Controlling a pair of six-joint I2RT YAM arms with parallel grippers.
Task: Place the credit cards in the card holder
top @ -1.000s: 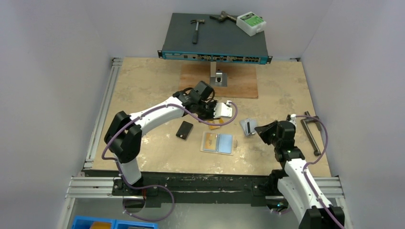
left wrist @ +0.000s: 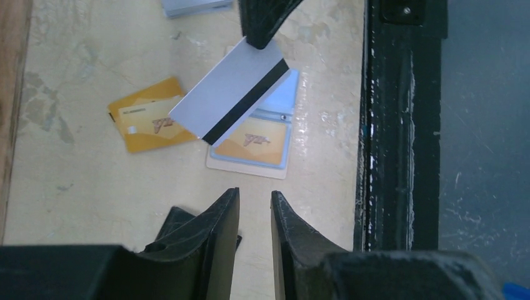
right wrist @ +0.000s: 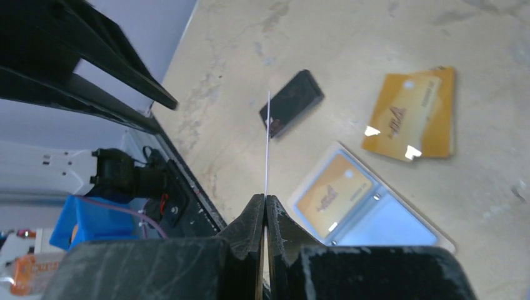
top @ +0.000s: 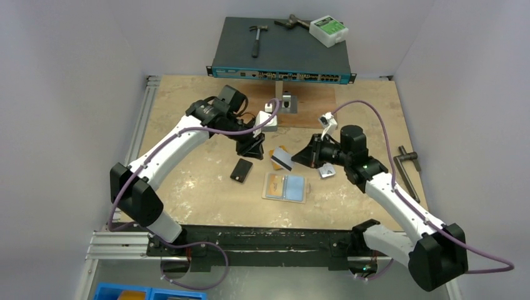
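My right gripper is shut on a silver card with a dark stripe, seen edge-on in the right wrist view. In the top view this card hangs above the table, beyond the holder. The open card holder [top: 284,187] lies flat below; one pocket carries a gold VIP card [right wrist: 333,194], the other shows plain blue. Loose gold cards [right wrist: 409,112] are stacked beside the holder. A silver card stack [top: 327,170] lies to the right, partly covered by the right arm. My left gripper stands open and empty, left of the holder.
A black box-like object [top: 241,170] lies left of the holder. Farther back are a wooden board [top: 315,106] and a rack unit [top: 281,47] bearing hammers. Bare table [top: 206,203] stretches across the front left.
My right gripper has carried the silver card left from the silver stack toward the holder. The left arm has drawn back to the left, uncovering more of the table beyond the holder.
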